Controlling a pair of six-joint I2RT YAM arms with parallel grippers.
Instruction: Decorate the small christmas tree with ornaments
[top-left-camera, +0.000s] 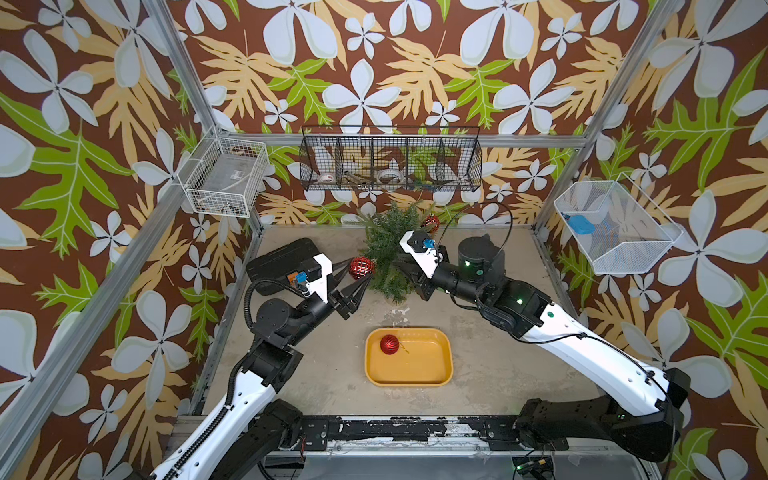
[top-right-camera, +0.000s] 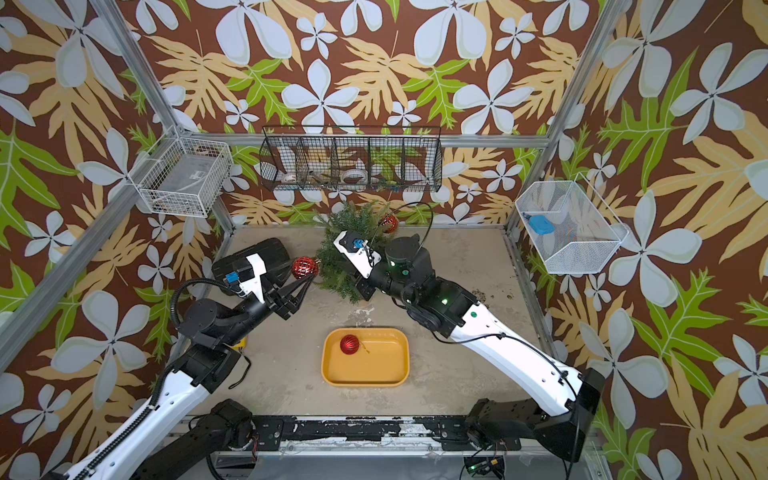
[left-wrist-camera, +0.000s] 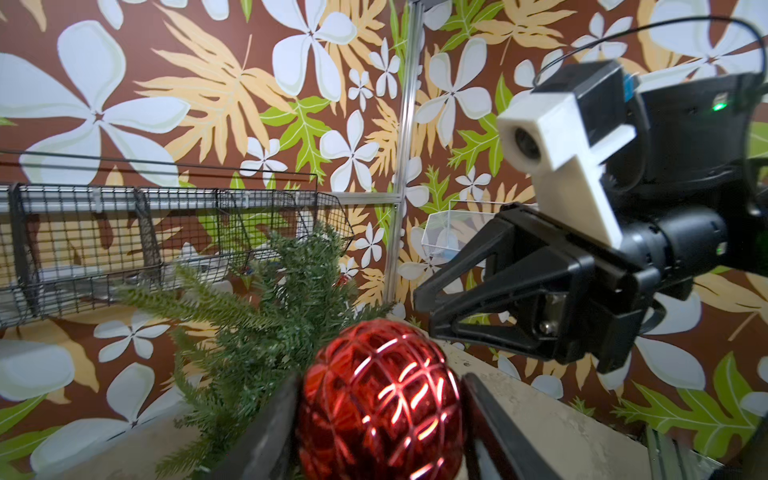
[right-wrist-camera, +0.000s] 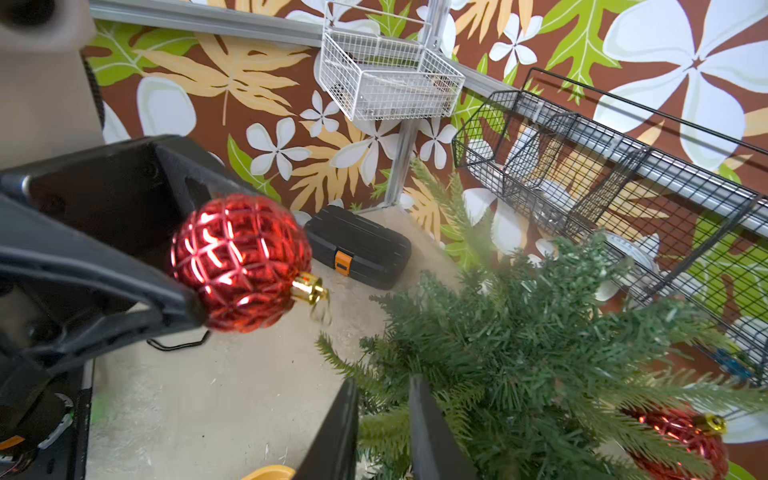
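Note:
A shiny red quilted ornament (left-wrist-camera: 380, 400) sits between the fingertips of my left gripper (top-left-camera: 359, 277), which is shut on it. Its gold cap with a loose wire loop shows in the right wrist view, pointing toward the tree. The small green tree (top-left-camera: 389, 240) stands at the back middle of the table. My right gripper is at the tree's front, its fingers a little apart with branches seen beyond them and nothing held. Another red ornament (right-wrist-camera: 680, 444) is on the tree's right side. One red ball (top-left-camera: 389, 344) lies in the yellow tray (top-left-camera: 424, 379).
A black case (top-left-camera: 280, 265) lies left of the tree, behind the left arm. Above the tree hangs a black wire basket (top-left-camera: 389, 164); white baskets hang at the left (top-left-camera: 228, 176) and right (top-left-camera: 612, 224). The table's right side is clear.

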